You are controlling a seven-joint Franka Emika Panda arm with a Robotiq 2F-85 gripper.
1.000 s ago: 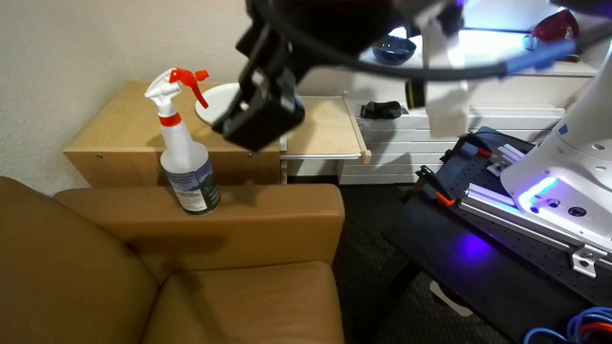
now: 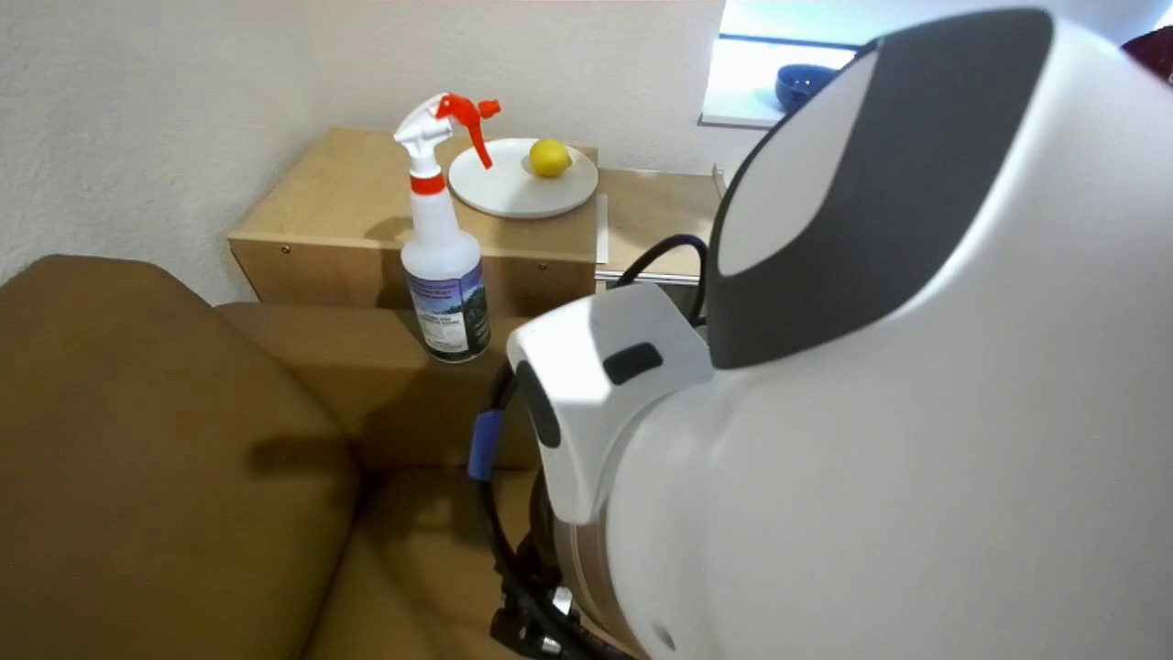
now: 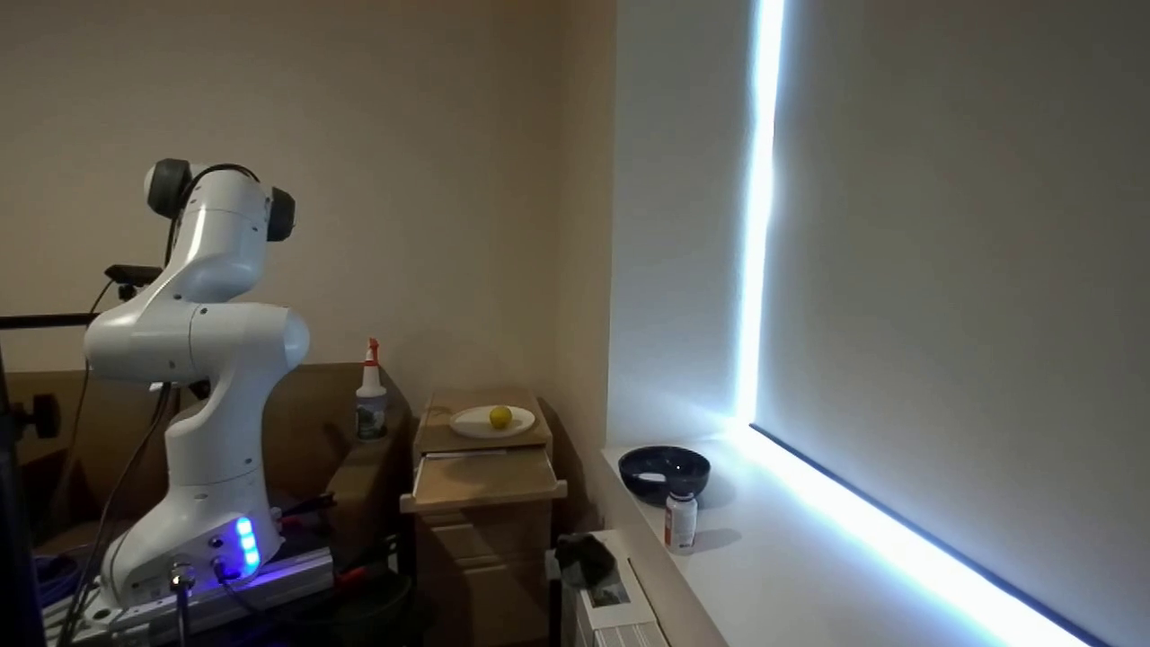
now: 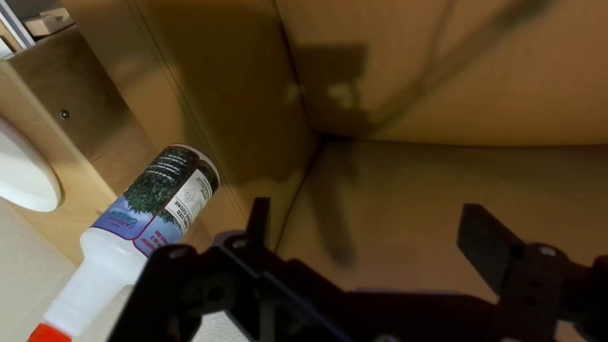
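My gripper is open in the wrist view, its two dark fingers (image 4: 259,222) well apart with only the brown sofa seat (image 4: 422,194) showing between them. A white spray bottle (image 2: 445,264) with a red trigger stands upright on the sofa's armrest. In the wrist view the same bottle (image 4: 165,199) appears slanted, left of the fingers and apart from them. On the wooden cabinet behind the armrest, a yellow lemon (image 2: 549,159) rests on a white plate (image 2: 495,196). The white arm (image 2: 880,473) covers the right half of exterior view 1.
A dark bowl (image 3: 665,474) and a small white bottle (image 3: 680,522) stand on the windowsill (image 3: 776,561). Beneath the plate, the cabinet's wooden shelf (image 3: 485,478) sticks out. The sofa backrest (image 2: 132,462) rises at the left; the seat looks clear.
The gripper, earlier in front of the plate, has moved down over the sofa, and the arm now fills the right side. The lemon has come into sight. Exterior view 1's framing has shifted.
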